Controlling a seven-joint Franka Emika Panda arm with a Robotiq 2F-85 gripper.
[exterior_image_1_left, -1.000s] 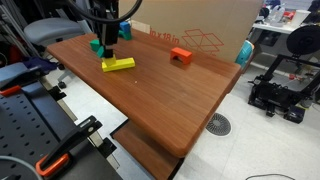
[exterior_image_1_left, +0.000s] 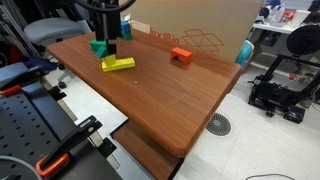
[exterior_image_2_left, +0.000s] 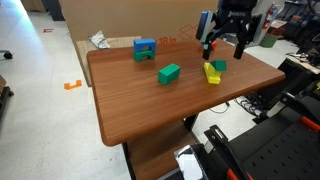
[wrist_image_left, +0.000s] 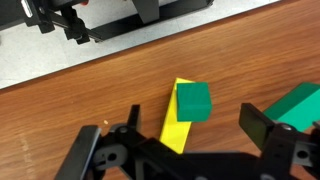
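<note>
My gripper is open, with its dark fingers on either side of a small green cube (wrist_image_left: 193, 101) in the wrist view. The cube lies at the upper end of a yellow block (wrist_image_left: 175, 132) and overlaps it from above; whether it rests on it, I cannot tell. In exterior view 2 the gripper (exterior_image_2_left: 222, 52) hangs over the yellow block (exterior_image_2_left: 213, 74) and green cube (exterior_image_2_left: 220, 65). Exterior view 1 shows the yellow block (exterior_image_1_left: 118, 64) lying on the table below the gripper.
To the right in the wrist view lies a larger green block (wrist_image_left: 297, 107). A red block (exterior_image_1_left: 181, 55) sits farther along the wooden table (exterior_image_1_left: 165, 95). Exterior view 2 has another green block (exterior_image_2_left: 169, 74) and a blue block (exterior_image_2_left: 145, 48). The table's near part is bare.
In exterior view 1 the gripper has shifted slightly, and more green shows beside its fingers. The yellow and red blocks stay where they were.
</note>
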